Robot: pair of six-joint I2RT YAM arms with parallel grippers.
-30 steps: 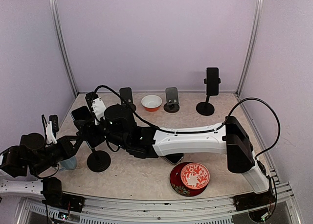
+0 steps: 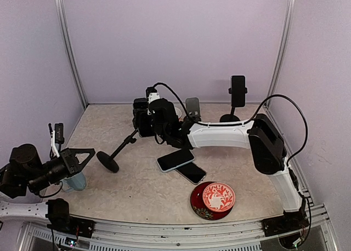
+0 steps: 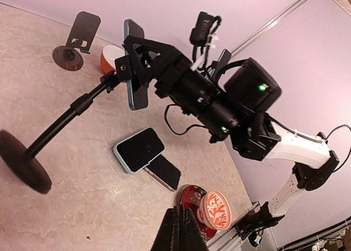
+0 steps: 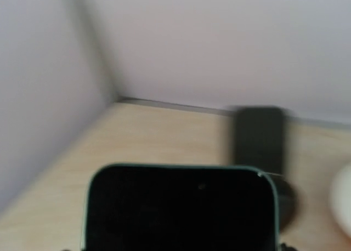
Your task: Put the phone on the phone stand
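A phone (image 4: 181,207) with a pale green edge fills the bottom of the right wrist view; in the left wrist view it is upright (image 3: 137,97), at the head of a black long-stemmed stand (image 3: 60,125), with my right gripper at it. Whether the fingers grip it is hard to tell. The stand's round base (image 2: 108,161) appears tilted in the top view. My left gripper is shut, nothing between its fingers.
Small stands (image 2: 192,106) and a taller one (image 2: 237,95) line the back. Two phones (image 2: 174,159) lie mid-table, a patterned bowl (image 2: 218,197) on a red plate at front right. An orange bowl, white inside, is at the back.
My right arm has moved back and right, with the phone and stand moving too; the stand now leans. The left gripper has moved slightly, apart from the right.
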